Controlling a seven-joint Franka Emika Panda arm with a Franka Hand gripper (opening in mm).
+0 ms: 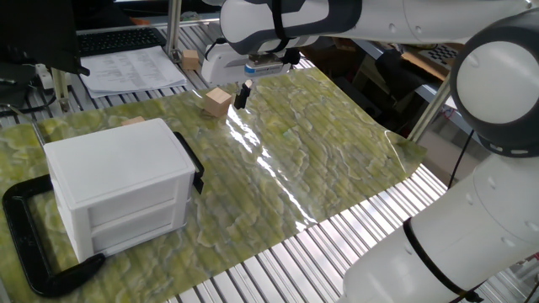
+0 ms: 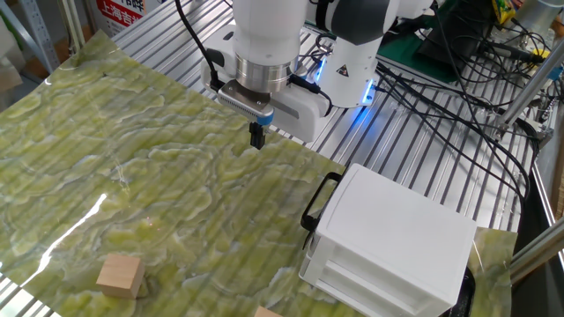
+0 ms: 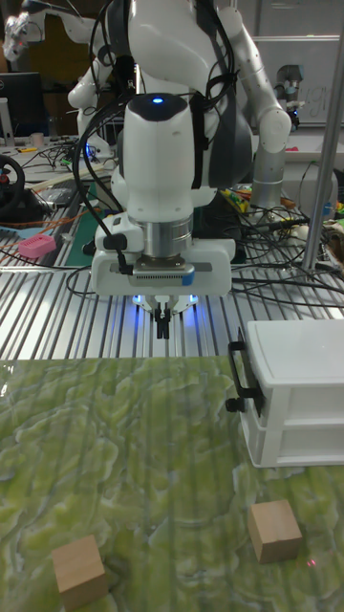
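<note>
My gripper (image 3: 162,324) hangs above the far part of the green mat, its dark fingers together and nothing visible between them. In exterior view 2 the gripper (image 2: 256,136) is well clear of every block. One wooden block (image 2: 121,276) lies on the mat, nearer that camera. A second wooden block (image 3: 275,531) rests on the mat in front of the white drawer unit (image 3: 300,382); from exterior view 1 only a sliver of this block (image 1: 133,121) shows behind the unit. The drawer unit stands upright, with a black handle (image 2: 321,201) on one side.
A black clamp-like frame (image 1: 21,231) sits against the drawer unit's other side. Beyond the mat are papers (image 1: 130,71), a keyboard (image 1: 118,39) and another small wooden block (image 1: 190,60). The mat (image 2: 176,167) is largely bare between the gripper and the blocks.
</note>
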